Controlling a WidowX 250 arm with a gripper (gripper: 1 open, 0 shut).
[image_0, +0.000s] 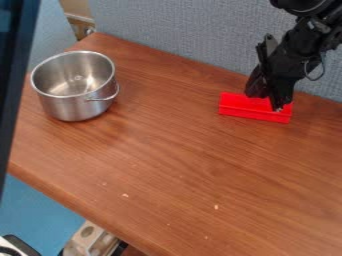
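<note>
My black gripper points down at the right rear of the table, its tip just over or at a red rectangular block, partly hiding the block's right portion. The fingers look shut; whether anything sits between them or they touch the red piece is hard to tell. A steel pot with a side handle stands at the left of the table.
The wooden table is clear across its middle and front. A grey padded wall runs behind it. A dark vertical edge borders the far left, with blue floor below the table's left edge.
</note>
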